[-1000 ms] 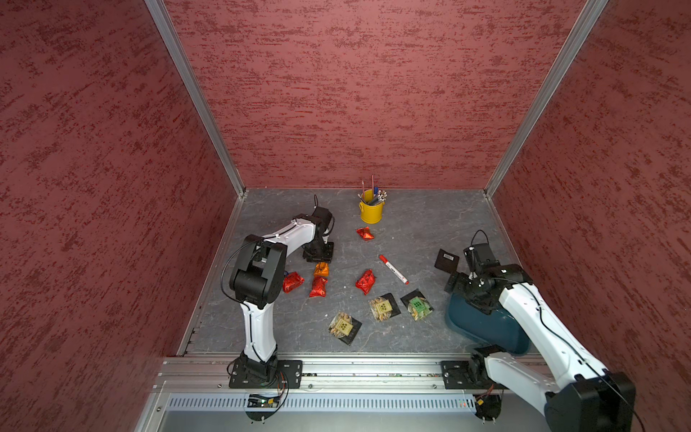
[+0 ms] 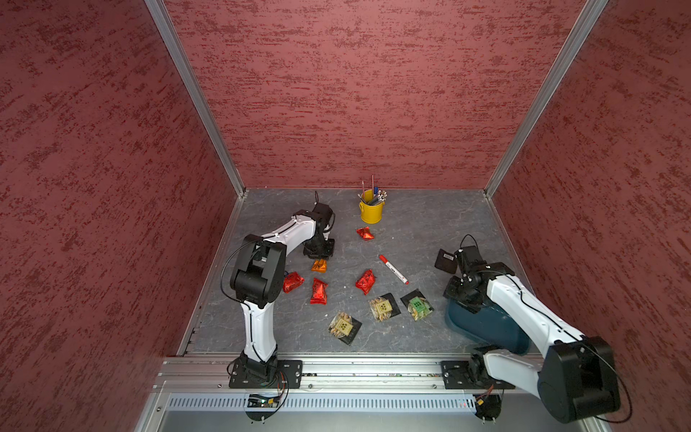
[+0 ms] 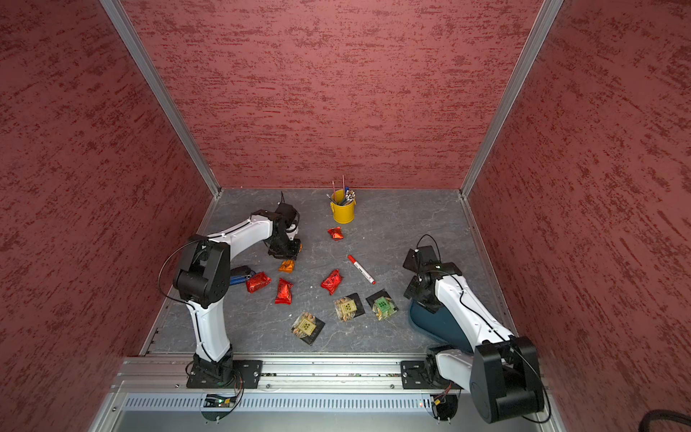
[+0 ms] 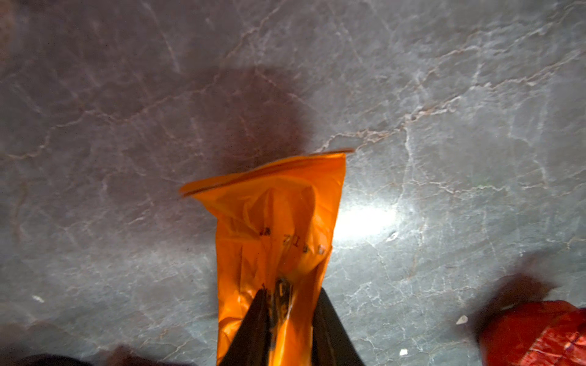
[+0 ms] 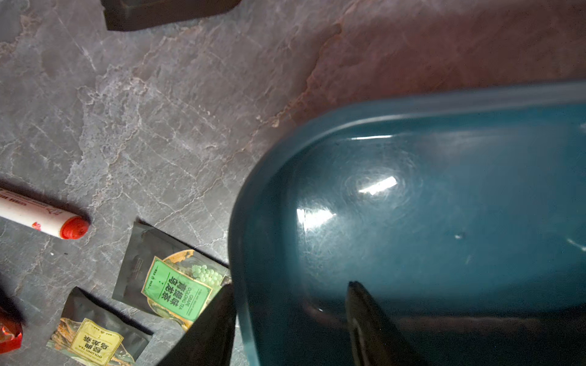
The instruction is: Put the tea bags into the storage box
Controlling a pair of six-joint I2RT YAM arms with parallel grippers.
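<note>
My left gripper is shut on an orange packet (image 4: 268,201), also seen at the gripper's underside in the top left view (image 2: 319,265). My right gripper stands part open over the left rim of the teal storage box (image 5: 457,207), which looks empty where visible. Flat tea bags lie left of the box: a green-labelled one (image 2: 417,304) and two yellow-labelled ones (image 2: 383,308) (image 2: 344,327); a dark square item lies (image 2: 446,261) behind the box.
Several red packets (image 2: 365,281) lie around the left and middle. A red-and-white marker (image 2: 393,268) lies mid-table. A yellow pen cup (image 2: 371,211) stands at the back. The back right is clear.
My left gripper has risen slightly with the orange packet. My right arm has moved a little leftward and toward the back over the box.
</note>
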